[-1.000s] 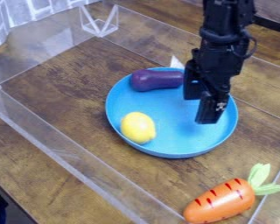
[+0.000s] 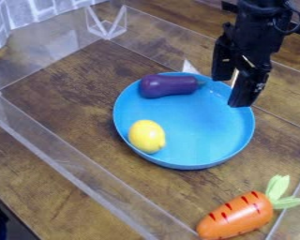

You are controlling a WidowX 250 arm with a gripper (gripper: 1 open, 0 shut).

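The black gripper (image 2: 236, 86) hangs open above the right rear of a blue plate (image 2: 197, 141), with nothing seen between its fingers. On the plate, a purple eggplant (image 2: 165, 86) lies at the back left and a yellow lemon (image 2: 147, 137) at the front left. An orange toy carrot (image 2: 236, 217) with green leaves lies off the plate at the front right.
A wooden table (image 2: 63, 131) surrounds the plate, with clear plastic walls along its left and front. A small white object behind the plate is just left of the gripper. The table left of the plate is clear.
The gripper has risen up and back, away from low over the right part of the plate. The plate, eggplant, lemon and carrot have not visibly moved.
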